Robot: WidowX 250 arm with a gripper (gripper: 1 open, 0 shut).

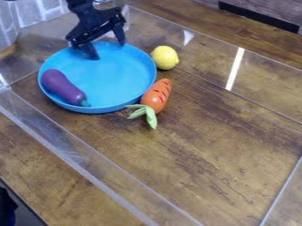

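Observation:
A blue plate [112,79] rests on the wooden table at the upper left, holding a purple eggplant [63,88] on its left side. Just right of the plate lie a carrot [154,99] with green leaves and, higher up, a yellow lemon [165,57]. The black gripper [101,41] is over the back rim of the plate; whether its fingers hold anything or how far apart they are is unclear.
Clear plastic walls or strips [106,181] border the work area along the left and back. The wooden table [213,141] is free across the middle and right.

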